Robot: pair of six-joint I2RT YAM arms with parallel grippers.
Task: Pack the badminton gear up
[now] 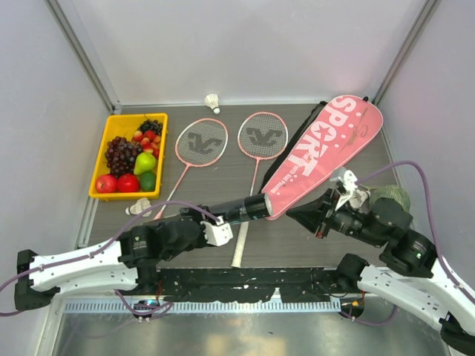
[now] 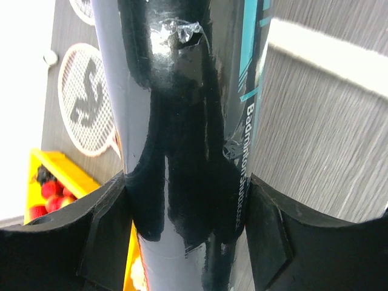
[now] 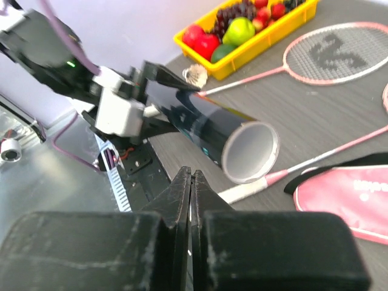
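Observation:
My left gripper grips a dark shuttlecock tube lettered "Badminton", its round end facing right. My right gripper is apart from the tube, fingertips together; anything between them is too small to tell. Two pink rackets lie on the grey floor, a pink SPORT bag to their right. One shuttlecock lies at the back, another below the fruit basket.
A yellow basket of fruit stands at the left. A greenish mesh item lies at the right, partly behind my right arm. Pale walls bound the workspace at back and sides.

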